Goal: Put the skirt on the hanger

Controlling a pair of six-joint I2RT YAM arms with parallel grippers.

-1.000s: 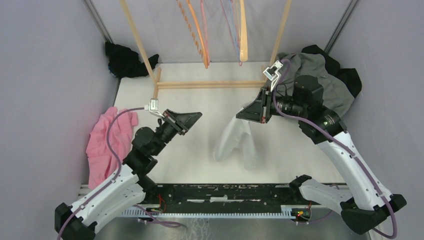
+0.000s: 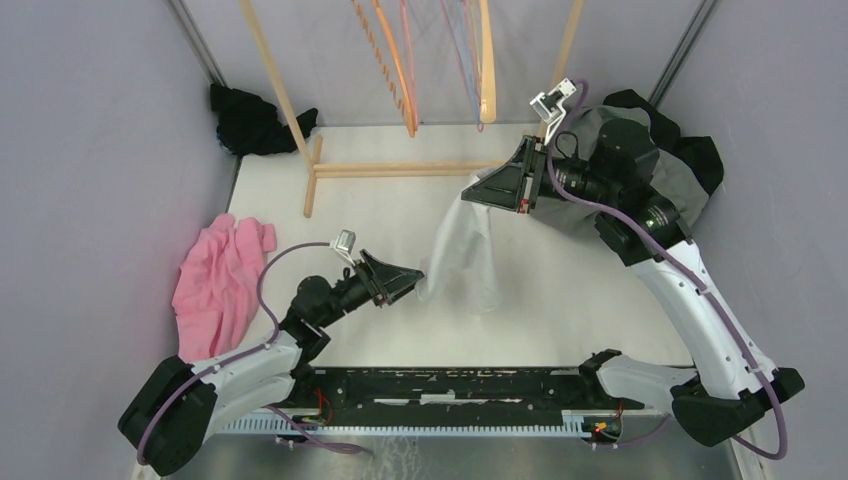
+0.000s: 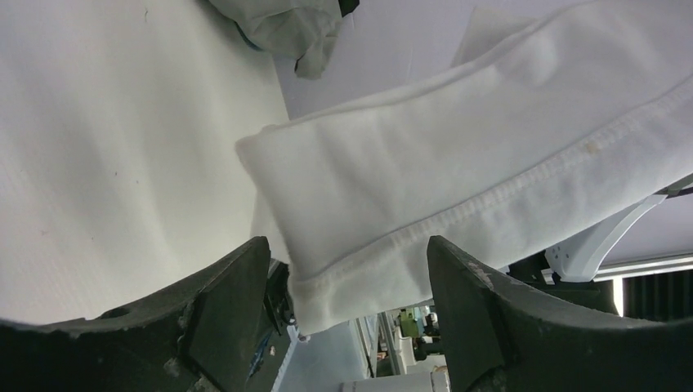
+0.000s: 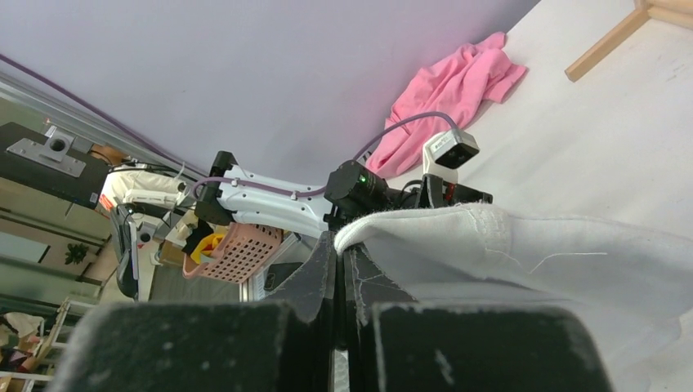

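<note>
A white skirt (image 2: 465,245) hangs in the air over the table, its upper edge pinched by my right gripper (image 2: 468,194). In the right wrist view the skirt's stitched band (image 4: 482,229) runs off to the right from the shut fingers. My left gripper (image 2: 420,275) is lower, at the left side of the hanging cloth. The left wrist view shows that gripper open, with a hemmed corner of the skirt (image 3: 343,220) in front of and between its spread fingers. Whether they touch the cloth I cannot tell.
A wooden rack (image 2: 400,170) stands at the back, with several clothes hangers on it. Pink cloth (image 2: 222,285) lies at the left, black cloth (image 2: 255,122) at the back left, grey and black cloth (image 2: 690,180) at the back right. The table's front middle is clear.
My left gripper has come down and rightward to the skirt's left side. The right gripper has risen and shifted slightly left and back, carrying the skirt with it.
</note>
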